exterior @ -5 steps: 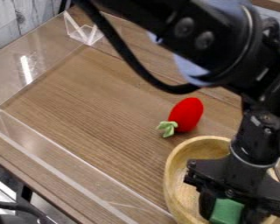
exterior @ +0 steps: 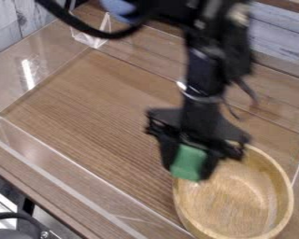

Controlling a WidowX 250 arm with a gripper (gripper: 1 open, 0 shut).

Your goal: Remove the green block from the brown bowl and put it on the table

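The green block (exterior: 189, 162) is held between the fingers of my black gripper (exterior: 190, 157), which is blurred by motion. Block and gripper appear over the upper left rim of the brown bowl (exterior: 246, 210). Inside, the part of the bowl that shows looks empty. Bare wooden table (exterior: 96, 112) stretches out to the left of the gripper. How high the block hangs above the table is hard to judge.
Clear plastic walls (exterior: 78, 182) edge the table at the left and front. A clear holder (exterior: 105, 26) stands at the far left. Dark cables (exterior: 21, 222) lie at the lower left corner. The arm hides the spot where the red object lay.
My gripper has come up and to the left out of the bowl, bringing the green block along. The bowl's inside is now exposed, and the red object is hidden behind the arm.
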